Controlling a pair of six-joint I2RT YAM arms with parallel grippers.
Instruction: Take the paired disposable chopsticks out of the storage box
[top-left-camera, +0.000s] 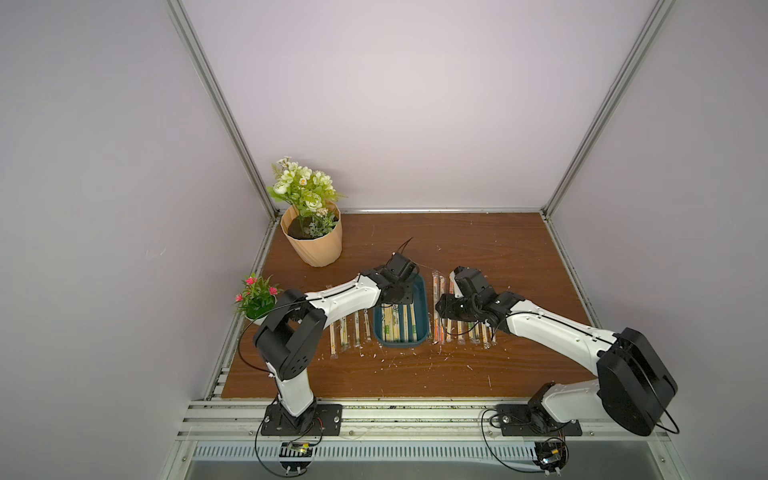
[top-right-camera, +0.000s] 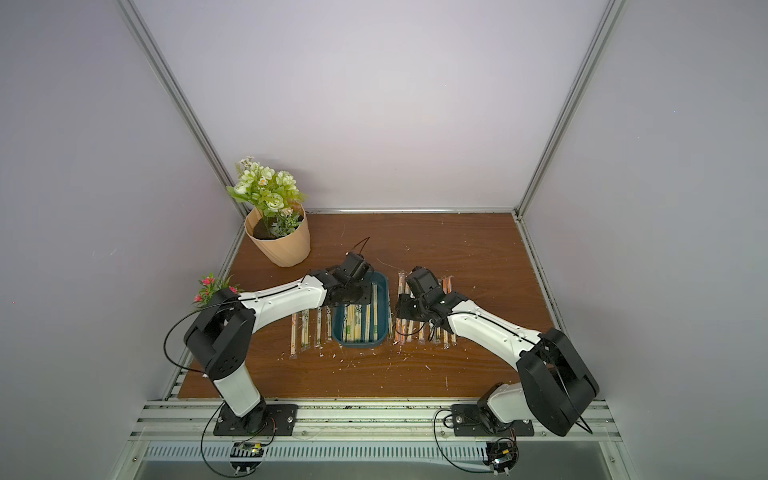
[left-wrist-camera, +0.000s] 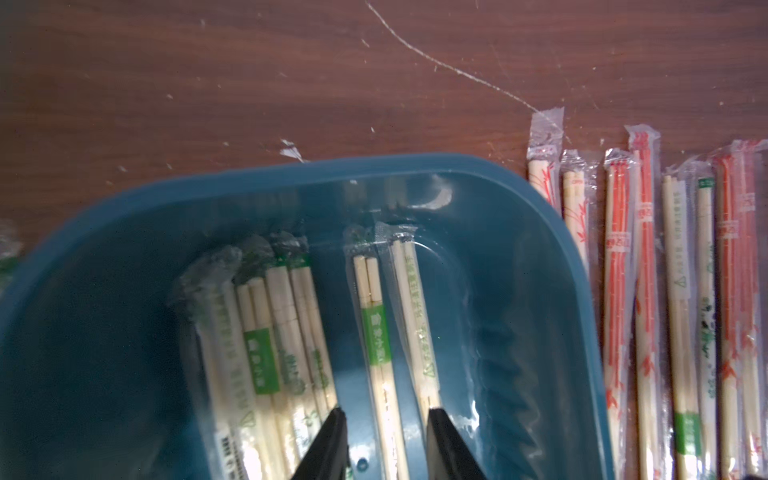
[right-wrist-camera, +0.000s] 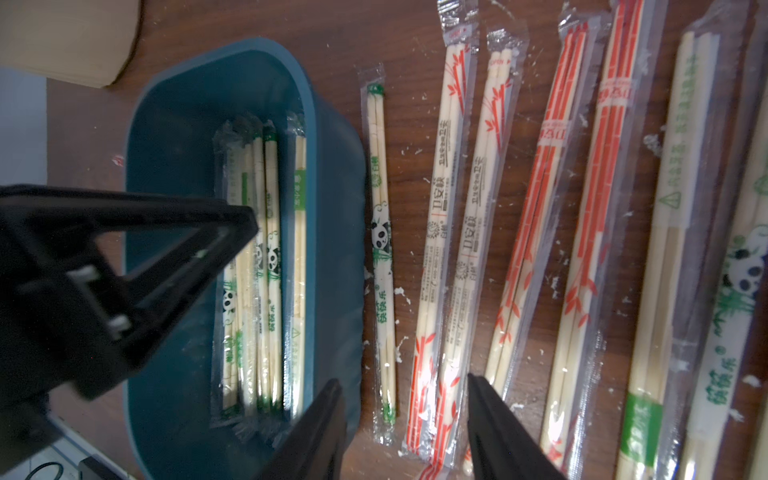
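The teal storage box (left-wrist-camera: 524, 264) holds several wrapped chopstick pairs. Under my left gripper, near the box's right part, lie a green-banded pair (left-wrist-camera: 376, 336) and a white pair (left-wrist-camera: 416, 328); more pairs (left-wrist-camera: 272, 352) are grouped to their left. The left gripper stands part open over the box, its fingertips either side of the green-banded pair, none visibly held. My right gripper is open over the wrapped pairs on the table, just right of the box, nothing held.
Loose wrapped pairs lie in rows on both sides of the box. A large flowerpot (top-left-camera: 316, 248) stands at back left, a small plant (top-left-camera: 257, 300) at left. The back middle and far right of the table are clear.
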